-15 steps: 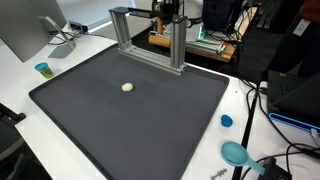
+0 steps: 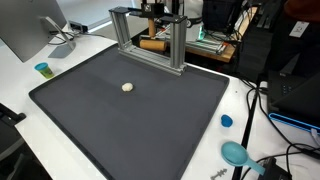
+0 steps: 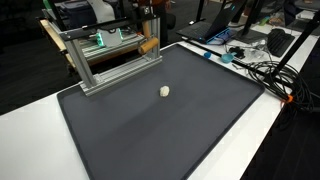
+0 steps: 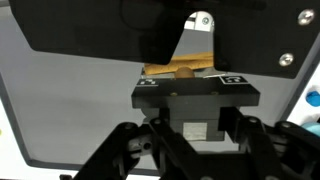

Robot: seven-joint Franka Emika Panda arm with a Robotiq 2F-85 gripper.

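Observation:
A wooden, mallet-like thing with a thick orange-brown cylinder (image 2: 152,44) is at the metal frame at the back of the dark board; the same cylinder (image 3: 150,46) shows in exterior view 2. From the wrist camera, wooden pieces (image 4: 180,66) appear just past the fingertips of my gripper, with a rounded brown end close to them. The black fingers nearly fill the middle of that view. Whether they touch the wood, or how wide they stand, cannot be made out. Most of the arm lies outside the exterior views.
A small pale round piece (image 2: 127,87) lies on the dark board (image 2: 140,125). The metal frame (image 3: 115,72) rises at the board's edge. A green cup (image 2: 43,70), a blue disc (image 2: 226,121) and a teal bowl (image 2: 238,155) lie off the board, which is mostly clear.
At the metal frame, the wooden cylinder looks slightly shifted and more level than one second ago. The board and the pale piece have not moved.

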